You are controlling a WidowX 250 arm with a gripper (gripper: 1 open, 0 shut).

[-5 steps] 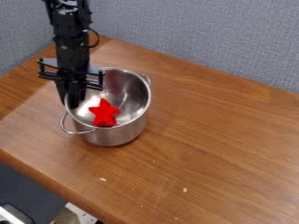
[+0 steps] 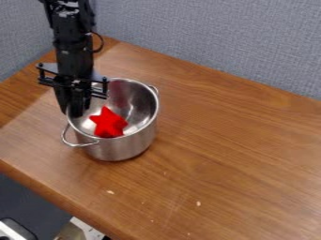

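Note:
A steel pot with two thin handles stands on the wooden table toward the left, with a red star-shaped object inside it. The black gripper hangs at the pot's left rim, its lower end over or just inside the pot. Whether its fingers are shut on the rim or on anything else is unclear.
The table is bare to the right and in front of the pot. Grey walls border it at the back and left, and a dark floor shows beyond the near-left edge.
The pot and red star have shifted very little.

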